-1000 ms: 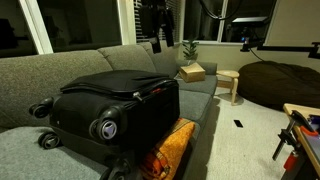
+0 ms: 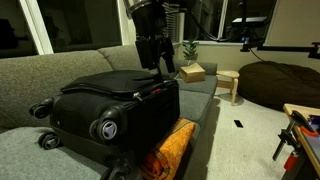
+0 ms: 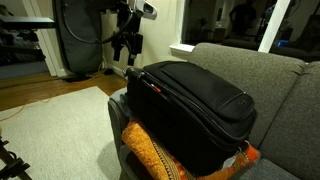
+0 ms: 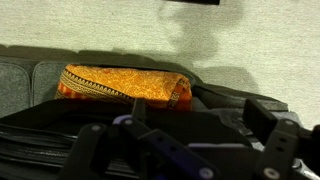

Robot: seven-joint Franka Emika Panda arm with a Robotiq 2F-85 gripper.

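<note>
A black wheeled suitcase [image 2: 117,112] lies on its side on the grey sofa, its wheels toward the near left in exterior view 1. Beneath it an orange patterned cushion [image 3: 153,156] sticks out along the seat's front edge; in the wrist view the cushion [image 4: 120,84] shows beyond the suitcase's dark edge [image 4: 70,140]. My gripper [image 2: 162,70] points down over the suitcase's far end, close to its upper edge. In exterior view 2 a gap shows between the gripper [image 3: 124,58] and the suitcase [image 3: 205,90]. The fingers stand open, holding nothing.
The sofa backrest [image 2: 45,82] runs behind the suitcase. A cardboard box [image 2: 191,73] rests farther along the seat, with a small wooden stool [image 2: 229,84] beyond. Pale carpet [image 3: 65,135] lies clear in front. A dark flat object [image 2: 238,123] is on the floor.
My gripper has come down steadily from well above the suitcase to near its upper edge, shifting slightly right in exterior view 1. Suitcase and cushion have stayed where they were.
</note>
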